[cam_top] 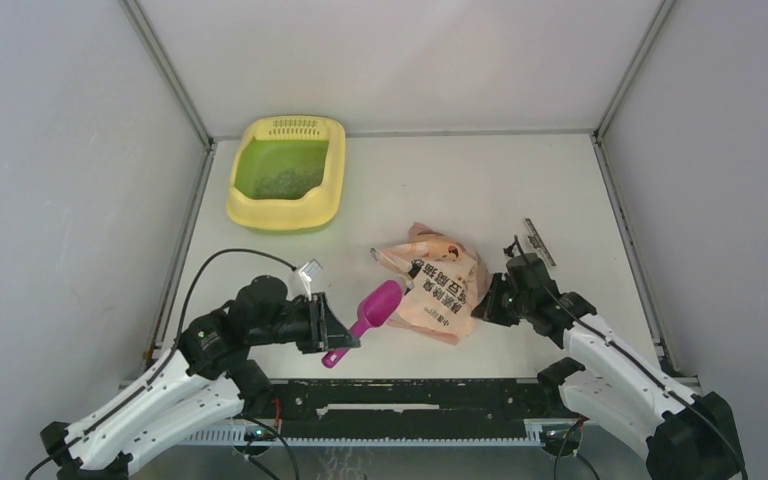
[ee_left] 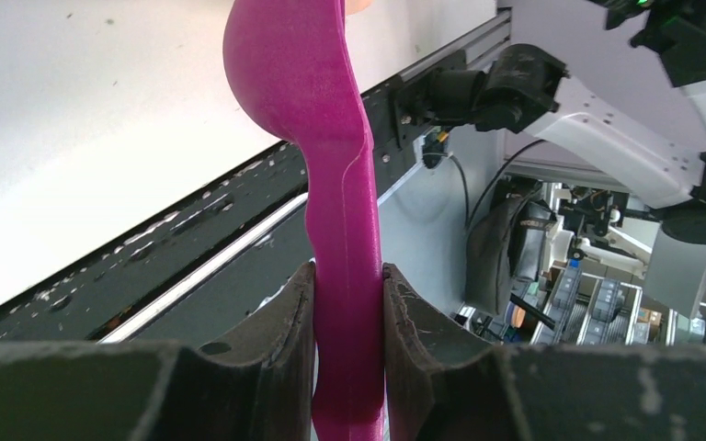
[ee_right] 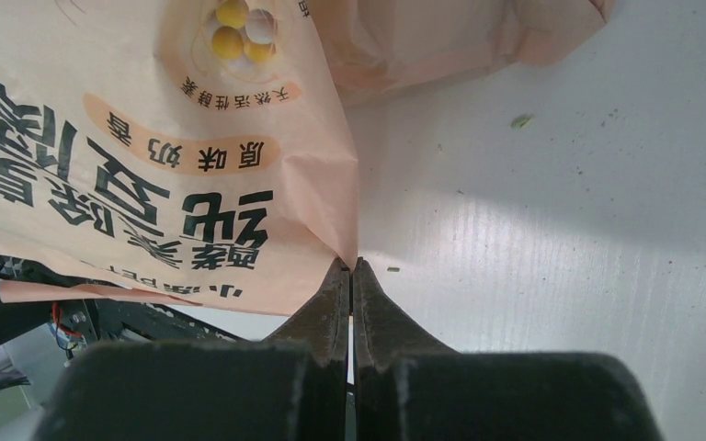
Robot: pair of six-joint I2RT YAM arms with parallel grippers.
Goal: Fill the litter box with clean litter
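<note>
A purple scoop (cam_top: 380, 302) is gripped by its handle in my left gripper (cam_top: 348, 343); in the left wrist view the fingers are pressed on both sides of the handle (ee_left: 347, 322). Its bowl hangs just left of the peach litter bag (cam_top: 442, 292), over the bag's left edge; the bowl's inside is turned away in the wrist view. The bag lies crumpled on the table. My right gripper is shut on the bag's lower corner, where creases run to the fingertips. At the back left stands the yellow litter box (cam_top: 335, 190), with some greenish litter on its green floor.
A small metal strip (cam_top: 538, 242) lies behind the right gripper. Green litter bits (ee_right: 521, 120) are scattered on the white table (cam_top: 440, 175). Clear table lies between the bag and the box. Walls close in the left, right and back.
</note>
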